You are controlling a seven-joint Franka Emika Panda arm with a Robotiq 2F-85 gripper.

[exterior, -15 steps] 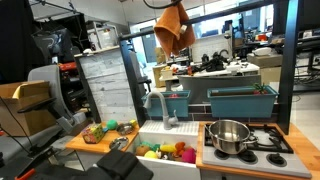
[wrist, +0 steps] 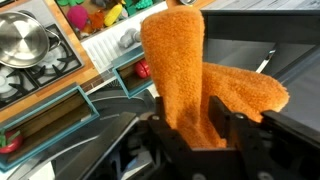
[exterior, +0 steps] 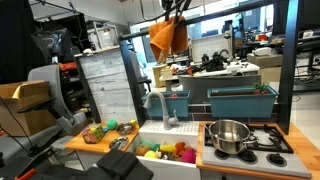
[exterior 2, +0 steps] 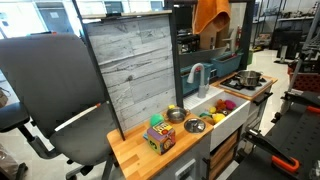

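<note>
An orange cloth point(exterior: 169, 38) hangs at the dark overhead bar point(exterior: 218, 16), high above the counter. In exterior view 2 the cloth point(exterior 2: 211, 14) is cut off by the top edge. The wrist view shows the cloth point(wrist: 175, 60) bunched on the left and spread to the lower right, across the dark bar point(wrist: 245, 54). My gripper is right at the cloth, its dark fingers standing apart with orange fabric between and beyond them. Whether the fabric touches either finger cannot be made out.
Below are a steel pot point(exterior: 229, 136) on the stove point(exterior: 250, 152), a sink point(exterior: 160, 135) holding toy food, and a tall faucet point(exterior: 163, 107). Two blue shelf bins stand behind. Colourful boxes point(exterior 2: 159, 137) and bowls sit by the white plank wall point(exterior 2: 135, 70).
Over the last second the cloth came down and slightly left at the bar, and its hanging shape narrowed. My gripper has also come lower. The counter items look unchanged.
</note>
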